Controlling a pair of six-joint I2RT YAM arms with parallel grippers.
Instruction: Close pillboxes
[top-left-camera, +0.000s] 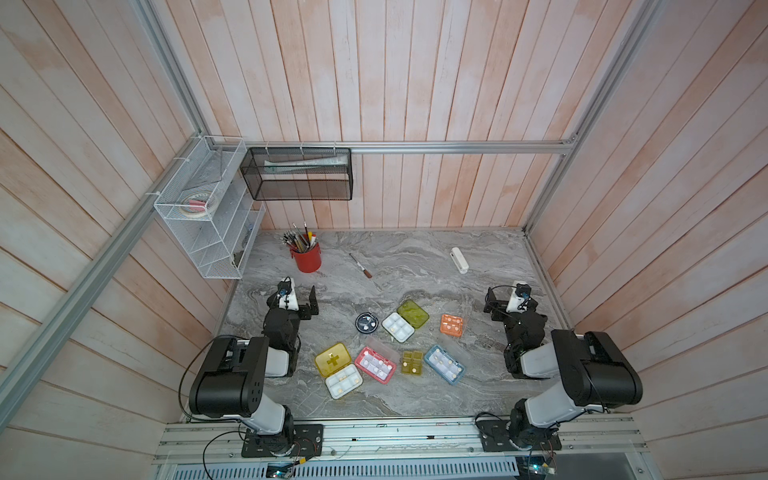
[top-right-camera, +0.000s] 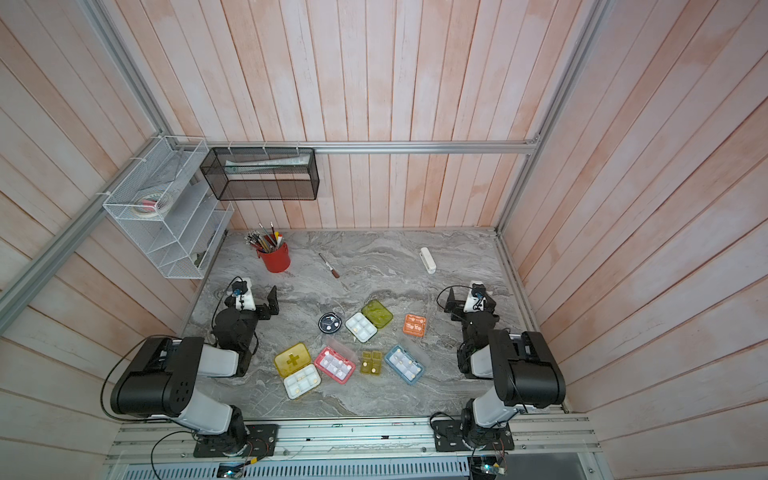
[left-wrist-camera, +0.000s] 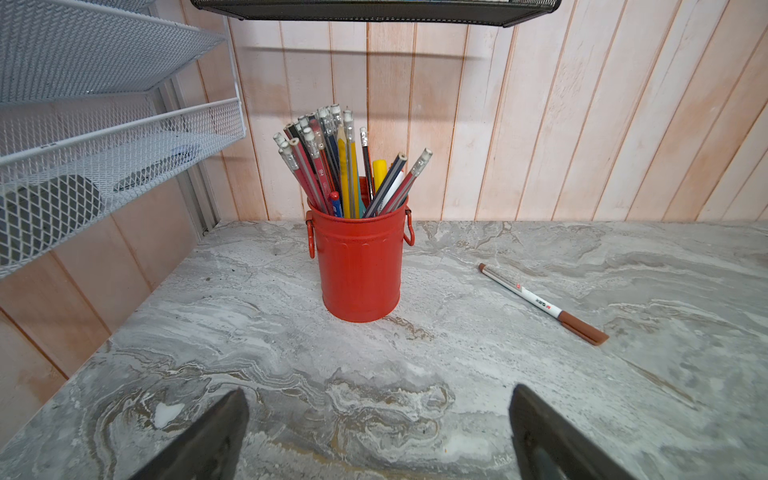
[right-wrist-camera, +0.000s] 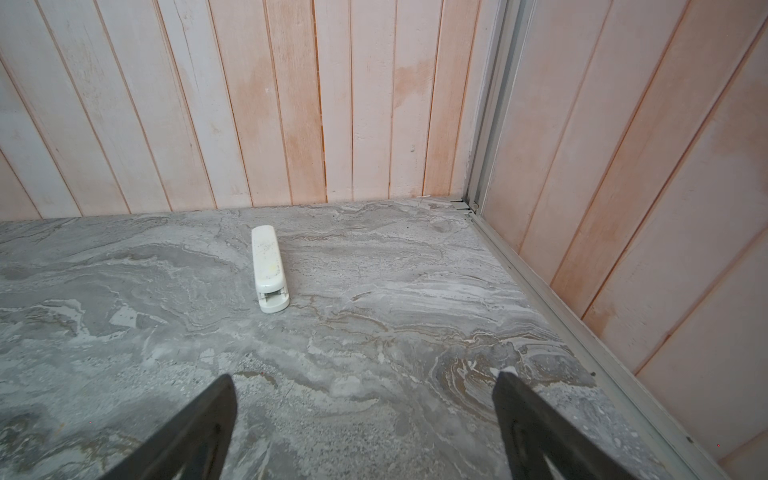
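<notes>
Several pillboxes lie on the middle and front of the table: a yellow-lidded one (top-left-camera: 343, 380), a pink one (top-left-camera: 375, 365), a small olive one (top-left-camera: 412, 363), a blue one (top-left-camera: 444, 364), a white one with green lid (top-left-camera: 397, 326), an orange one (top-left-camera: 451, 325) and a round dark one (top-left-camera: 366, 323). The yellow, pink, green-lidded and blue boxes show lids swung open; the others are hard to tell. My left gripper stands open, left of the boxes, empty and facing the back. My right gripper stands open to their right, also empty.
A red pencil bucket (left-wrist-camera: 359, 276) stands at back left below wire shelves (top-left-camera: 200, 224) and a hanging black basket (top-left-camera: 296, 190). A marker (left-wrist-camera: 542, 304) lies beside it, a white stapler (right-wrist-camera: 269, 264) at back right. The table's back middle (top-left-camera: 408, 260) is clear.
</notes>
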